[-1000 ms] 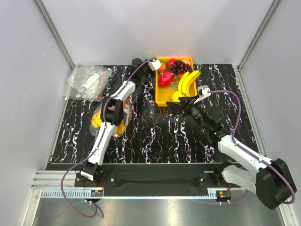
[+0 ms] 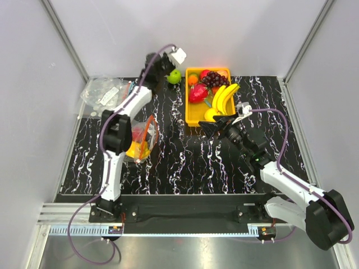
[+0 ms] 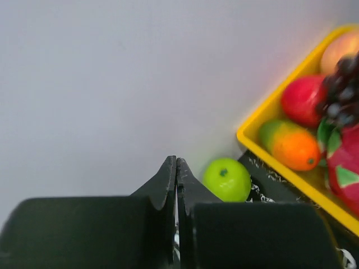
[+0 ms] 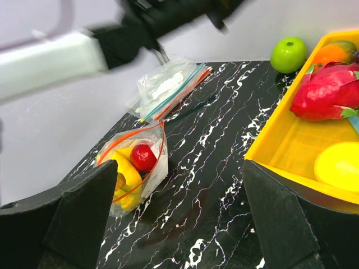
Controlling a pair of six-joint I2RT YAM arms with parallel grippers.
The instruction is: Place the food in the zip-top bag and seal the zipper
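Observation:
My left gripper is raised at the back, shut with nothing seen between its fingertips, near a green apple beside the yellow tray. The open zip bag on the left holds yellow food and a red fruit. My right gripper hangs open at the tray's front-right corner, nothing between its fingers. The tray holds a dragon fruit, bananas, grapes and several other fruits.
Flat empty bags lie at the back left. The middle and front of the black marble table are clear. White walls enclose the back and sides.
My left arm has moved leftward and is lifted away from the tray's back-left corner, exposing the green apple. The right arm stays still.

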